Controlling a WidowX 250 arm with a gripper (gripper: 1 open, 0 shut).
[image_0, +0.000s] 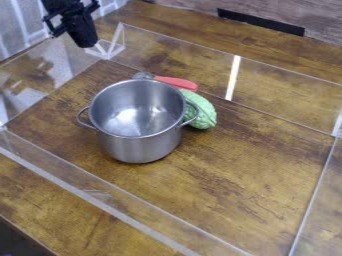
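A steel pot (139, 130) with two side handles stands on the wooden table, left of centre, empty inside as far as shows. A pale green vegetable-like object (201, 113) lies against its right side. Behind the pot lies a utensil with a red handle (177, 82), its metal end partly hidden. My black gripper (83, 38) hangs at the top left, above and apart from these things; it is small and dark, with nothing visible held in it.
Clear panels or strips border the wooden work area (261, 170). The right half and front of the table are free of objects. A dark edge (267, 15) runs along the back.
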